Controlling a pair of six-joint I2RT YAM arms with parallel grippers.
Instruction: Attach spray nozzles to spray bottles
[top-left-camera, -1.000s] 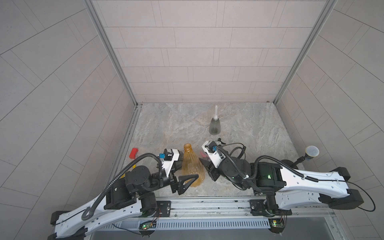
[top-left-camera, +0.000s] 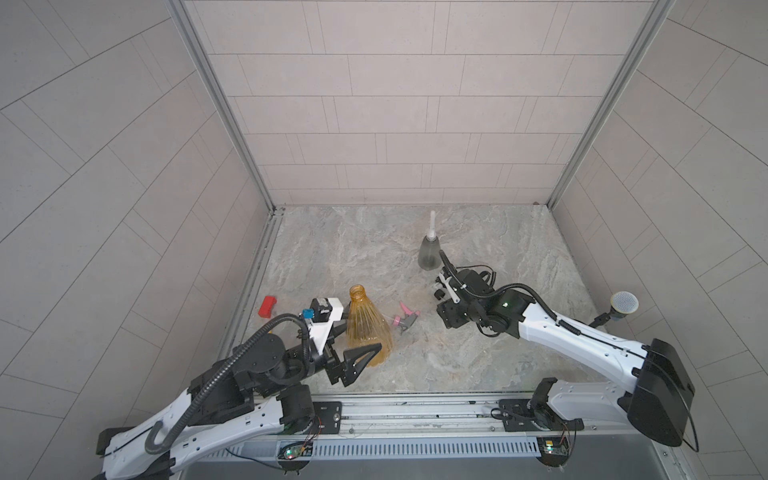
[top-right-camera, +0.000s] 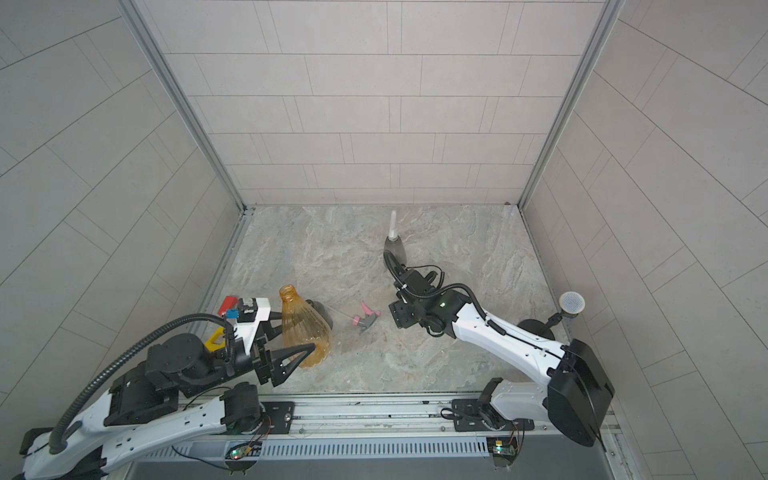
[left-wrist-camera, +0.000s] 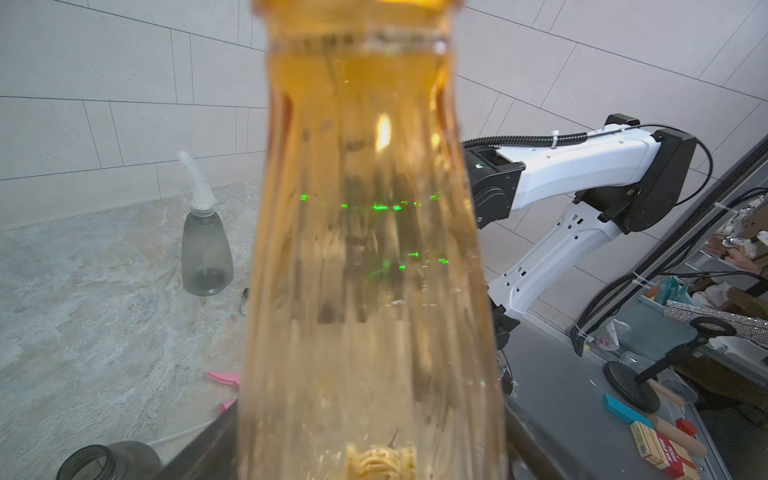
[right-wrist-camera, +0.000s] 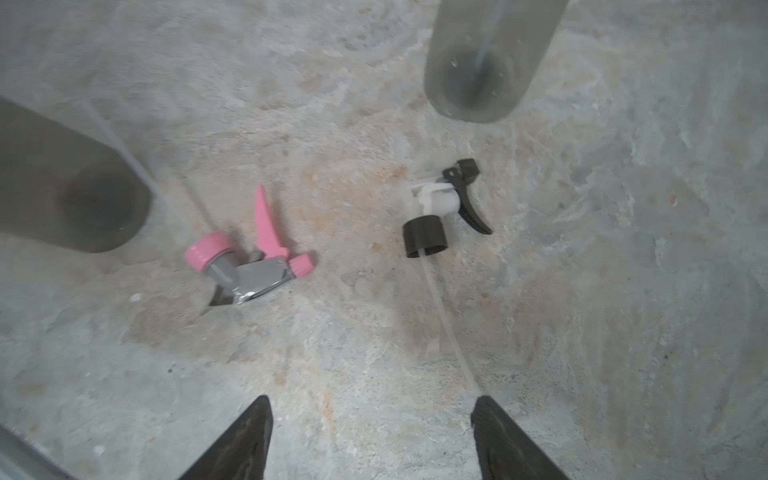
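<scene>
An amber ribbed bottle with a bare neck leans slightly between the fingers of my left gripper, which is part open and still moving. It fills the middle of the left wrist view. My right gripper is open and empty, pointing down over the table. Ahead of it lies a black-and-white spray nozzle, its tube trailing towards the right finger. A pink-and-grey nozzle lies to its left. An uncapped grey bottle stands near the amber one, partly hidden from the top views.
Towards the back stands a grey bottle with a white top. A red object lies at the left table edge. Open surface spreads across the back right.
The amber bottle has shifted left together with my left gripper. My right arm has swung right, away from the amber bottle, and to the back and down towards the black-and-white nozzle.
</scene>
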